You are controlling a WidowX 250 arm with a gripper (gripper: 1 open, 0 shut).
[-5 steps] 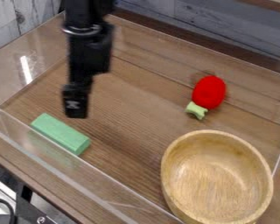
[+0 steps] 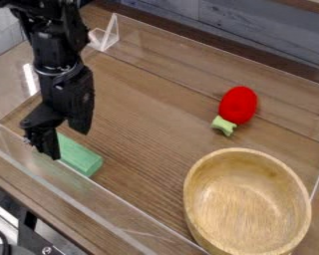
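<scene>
My black gripper (image 2: pixel 56 127) is at the left, low over a green block (image 2: pixel 77 159) that lies near the table's front left edge. Its fingers hang around the block's back-left part, apparently open; whether they touch it is unclear. The block's left end is partly hidden by the gripper.
A wooden bowl (image 2: pixel 247 204) sits at the front right. A red object with a green end (image 2: pixel 238 105) lies at the back right. The table's middle (image 2: pixel 156 110) is clear. A clear plastic piece (image 2: pixel 105 35) stands at the back left.
My gripper has moved to the left and lower, down to the green block. The block and other objects appear in the same places.
</scene>
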